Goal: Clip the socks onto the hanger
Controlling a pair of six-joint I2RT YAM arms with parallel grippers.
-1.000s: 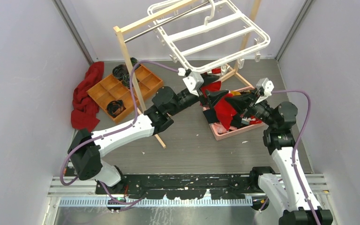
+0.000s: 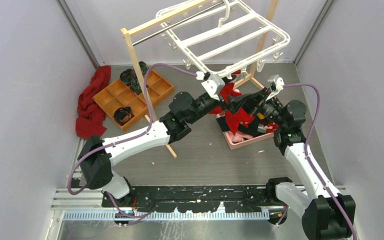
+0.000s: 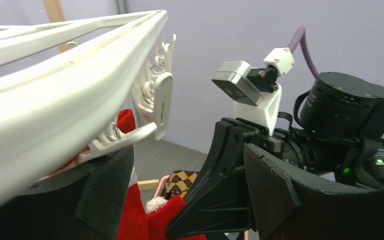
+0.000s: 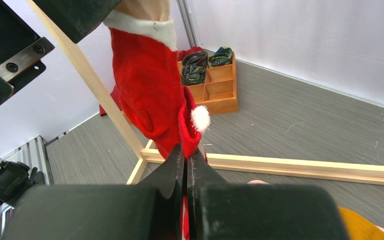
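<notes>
A white hanger (image 2: 220, 35) with small clips along its edge hangs at the top; one clip (image 3: 155, 102) stands close above my left finger in the left wrist view. The red Christmas sock (image 4: 147, 85) has a white cuff and a white pompom (image 4: 200, 118). My right gripper is shut on the sock's red fabric, beside the pompom. My left gripper has its fingers part open, just under the hanger's edge; red cloth (image 3: 132, 215) and the right gripper's dark fingers show between and beyond them. Whether the cuff touches a clip is hidden.
Below stands a pink box (image 2: 252, 142) with assorted socks. An orange divided tray (image 2: 130, 100) and a red cloth (image 2: 91, 107) lie at left. Wooden frame posts (image 2: 142, 75) hold the hanger. My two grippers almost touch.
My right gripper has moved leftward and up, close against the left one. The left gripper has shifted slightly up and right. The hanger has swayed a little.
</notes>
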